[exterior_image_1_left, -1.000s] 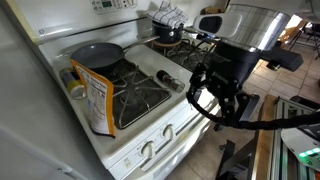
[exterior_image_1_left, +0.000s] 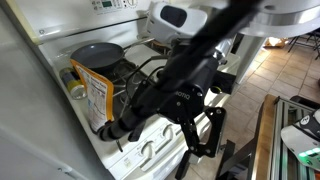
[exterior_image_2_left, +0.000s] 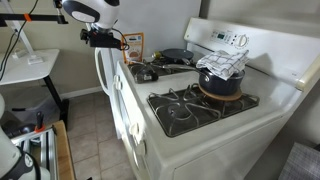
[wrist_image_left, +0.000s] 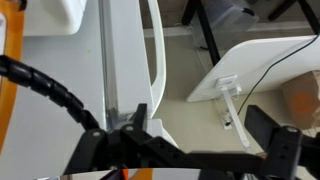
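My gripper is open, and no object shows between its fingers in the wrist view. In exterior view 1 it hangs blurred in front of the white stove's front (exterior_image_1_left: 150, 148). An orange and white bag (exterior_image_1_left: 97, 100) stands upright at the stove's left end, to the left of the gripper. Behind the bag a black frying pan (exterior_image_1_left: 97, 54) sits on the stovetop. A dark pot (exterior_image_2_left: 215, 85) with a light cloth (exterior_image_2_left: 224, 63) over it occupies a burner at the other end. The arm covers much of the cooktop in exterior view 1.
Black burner grates (exterior_image_2_left: 183, 110) lie bare near the pot. A black cable (wrist_image_left: 45, 88) loops across the wrist view's left side. Beyond the stove edge are open floor (exterior_image_2_left: 95, 140) and a white table (exterior_image_2_left: 28, 65).
The arm has swung leftward and down across the stove's front in exterior view 1, and its cable now lies along the arm. The bag and pan have stayed put.
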